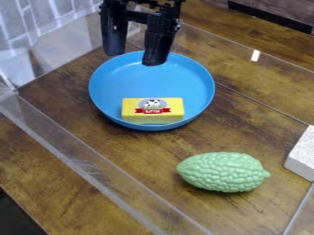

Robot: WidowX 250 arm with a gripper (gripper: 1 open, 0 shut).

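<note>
My black gripper (135,46) hangs at the top of the camera view, open, its two fingers apart with nothing between them, over the back left edge of a blue plate (152,69). A yellow butter box (152,105) with a cow label lies on the front part of that plate. A bumpy green gourd (223,172) rests on the wooden table to the front right, apart from the plate.
A white block (303,154) sits at the right edge. Clear transparent walls run along the left and front of the wooden table (73,184). The table behind and right of the plate is bare.
</note>
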